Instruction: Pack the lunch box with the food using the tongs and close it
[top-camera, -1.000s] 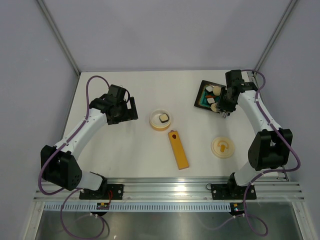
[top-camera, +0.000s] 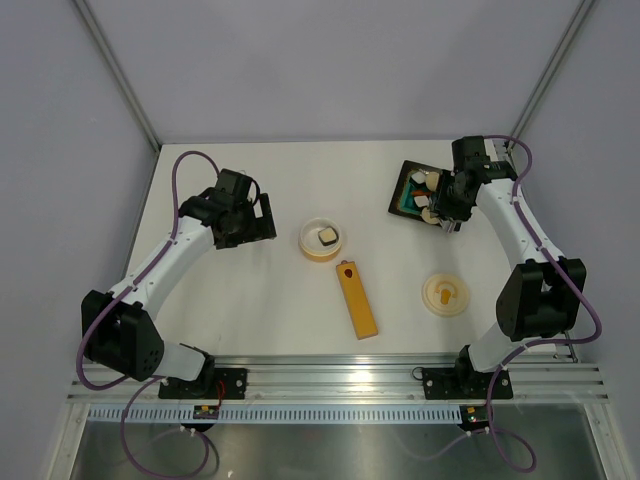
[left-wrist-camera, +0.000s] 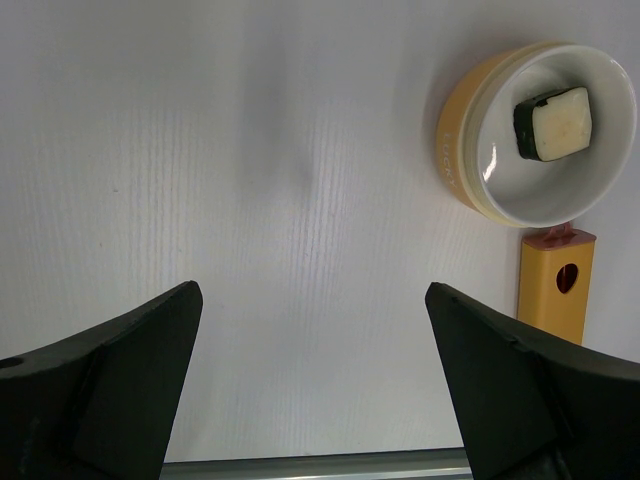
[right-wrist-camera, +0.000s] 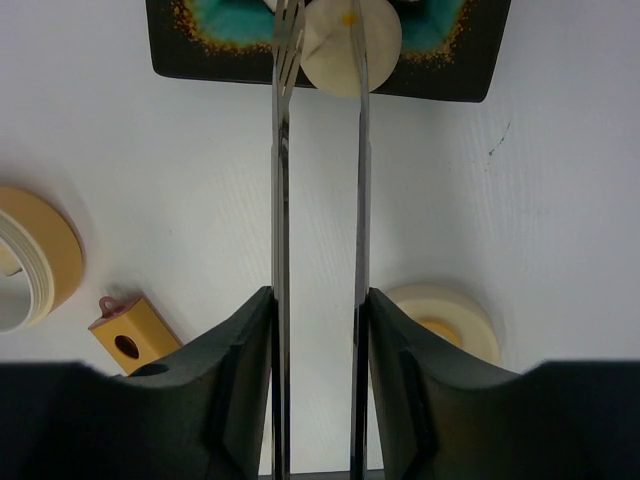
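Observation:
A dark tray (top-camera: 397, 206) with teal inside holds pale round and square pieces and an orange strip at the back right. My right gripper has long metal tongs reaching over a pale round piece (right-wrist-camera: 338, 68) at the tray's edge; whether they grip it is unclear. A round lunch container (top-camera: 320, 250) in the middle holds a dark-wrapped white piece (left-wrist-camera: 560, 124). My left gripper stands open and empty, left of the container.
A yellow case (top-camera: 357, 300) lies below the container. A round lid (top-camera: 445, 296) rests at the front right. The left and back of the white table are otherwise clear.
My right gripper has shifted very slightly over the tray. The left arm and the other objects are unchanged.

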